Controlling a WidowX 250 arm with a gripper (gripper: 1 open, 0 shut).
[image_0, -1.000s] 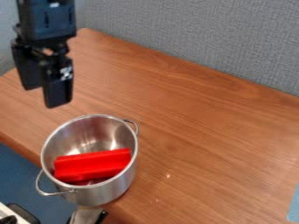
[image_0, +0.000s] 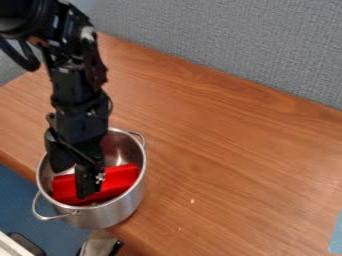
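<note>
A steel pot (image_0: 116, 207) with two side handles stands at the table's lower left edge. Inside it lies a long red object (image_0: 116, 182). My black gripper (image_0: 88, 188) reaches down into the pot at the red object, its fingers open. The arm hides part of the pot's left side and of the red object, and whether the fingers touch the object is hard to tell.
The wooden table (image_0: 234, 160) is clear to the right and behind. A grey padded wall (image_0: 241, 40) runs along the back. A small metal item (image_0: 96, 247) lies at the near edge below the pot.
My gripper has come down from above and behind the pot into it, over the red object. The pot sits slightly further left than before.
</note>
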